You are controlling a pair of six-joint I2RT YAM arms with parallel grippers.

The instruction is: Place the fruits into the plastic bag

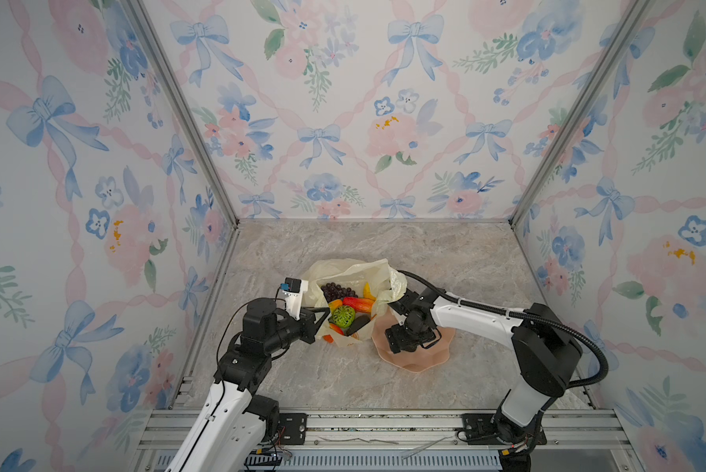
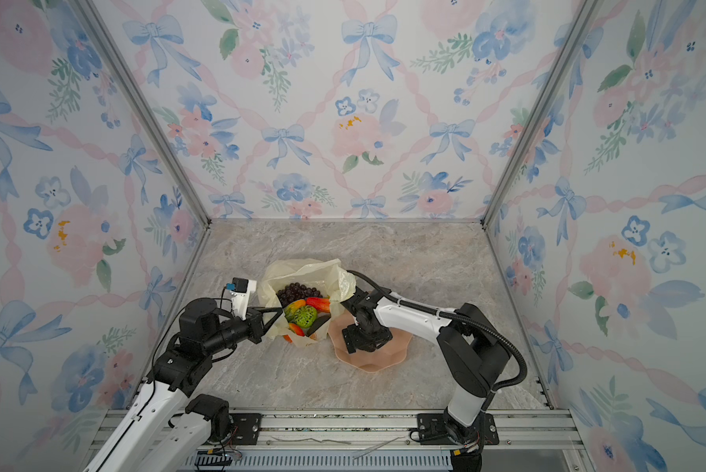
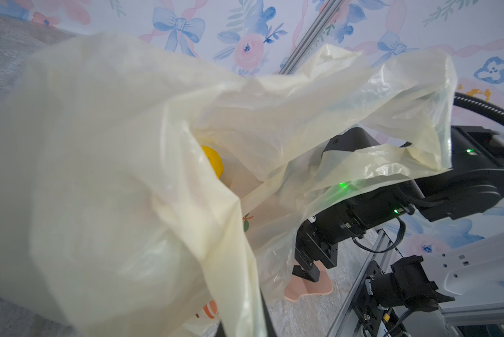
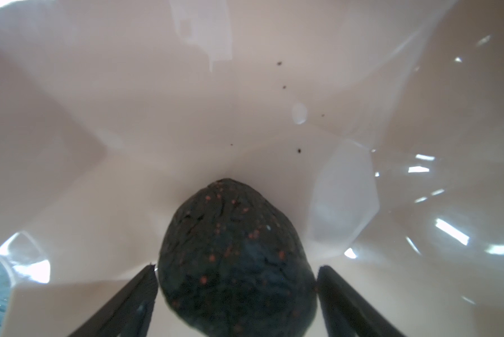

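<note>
The cream plastic bag (image 1: 388, 284) stands with its mouth spread, several fruits inside: dark grapes (image 1: 338, 292), a bumpy green fruit (image 1: 342, 317), a red-orange one (image 1: 360, 303) and a dark one (image 1: 358, 323). My left gripper is shut on the bag's near-left rim, whose folds fill much of the left wrist view. Over the pink bowl (image 1: 412, 363), my right gripper points down. Between its part-open fingers (image 4: 129, 303) lies a dark, red-speckled fruit (image 4: 235, 258) on the bowl's floor. Whether both fingers touch it, I cannot tell.
The bowl sits close beside the bag's right side, and the right forearm (image 1: 478, 316) passes near the bag's rim. Bare marble tabletop (image 1: 463, 247) lies behind and to the right.
</note>
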